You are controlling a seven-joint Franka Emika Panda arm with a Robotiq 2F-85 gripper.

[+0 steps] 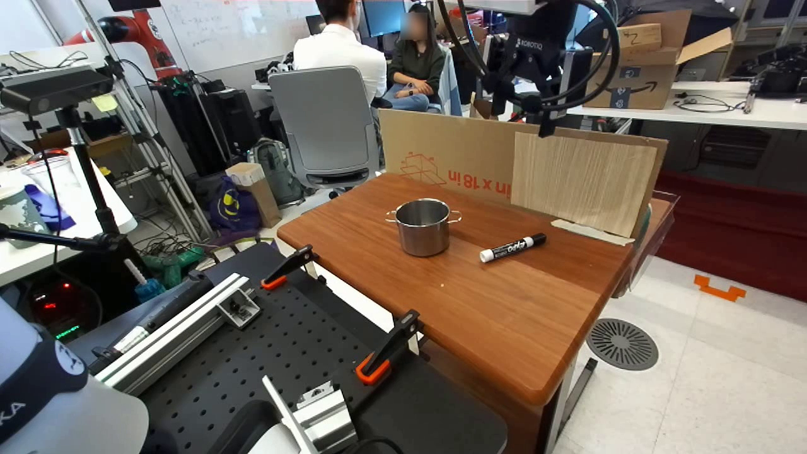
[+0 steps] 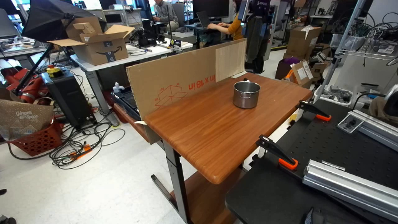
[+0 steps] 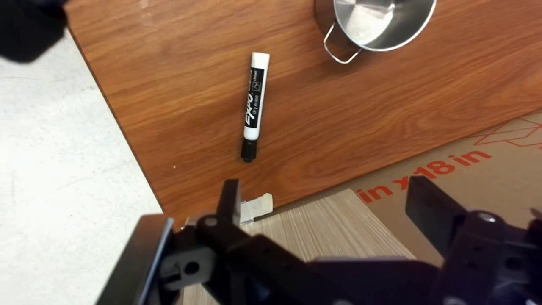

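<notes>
A steel pot (image 1: 424, 227) with two wire handles stands upright on the wooden table (image 1: 484, 318). To its right in exterior view 1 lies a white marker (image 1: 512, 248) with a black label and cap, apart from the pot. The wrist view shows the marker (image 3: 255, 96) from above, with the pot (image 3: 376, 23) partly cut off at the top edge. My gripper is open, its fingers wide apart and nothing held between them. In exterior view 1 it hangs high above the table's far side. Exterior view 2 hides the marker behind the pot (image 2: 246, 95).
A cardboard panel (image 1: 446, 155) with a wood-grain sheet (image 1: 582, 181) stands along the table's far edge. Black clamps with orange pads (image 1: 372, 368) sit by the near edge. Much of the tabletop's front part is bare.
</notes>
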